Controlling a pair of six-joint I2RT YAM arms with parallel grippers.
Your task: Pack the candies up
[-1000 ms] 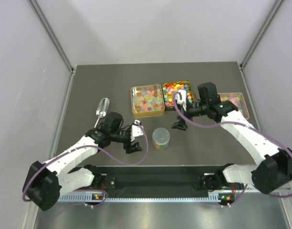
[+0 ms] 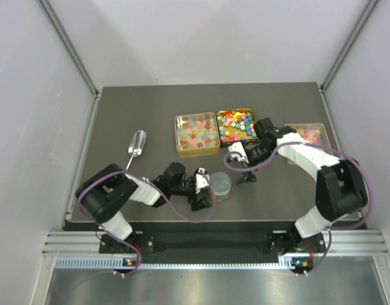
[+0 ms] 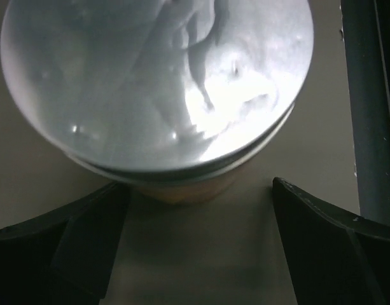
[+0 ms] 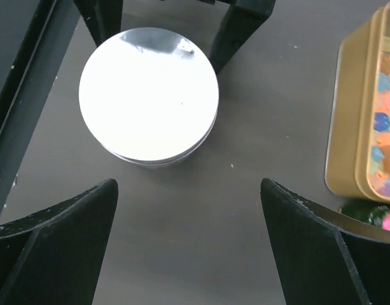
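A round jar with a silver lid point(image 2: 221, 182) stands near the front middle of the table; its lid point(image 3: 156, 76) fills the upper left wrist view. My left gripper point(image 2: 201, 201) is low at the jar's left side, open, its fingertips either side of the jar's lower body in the left wrist view. My right gripper point(image 2: 246, 176) stands open just right of the jar, with the lid point(image 4: 148, 92) ahead of its fingers in the right wrist view.
Candy trays stand behind: a clear-topped one point(image 2: 196, 146), a gold one point(image 2: 235, 111) and one at right point(image 2: 297, 127). A metal scoop point(image 2: 137, 141) lies at the left. The table's front edge is close below the jar.
My left gripper has moved right and down onto the jar. My right arm has shifted slightly, its gripper lower and nearer the jar. The jar appears nudged slightly rightward.
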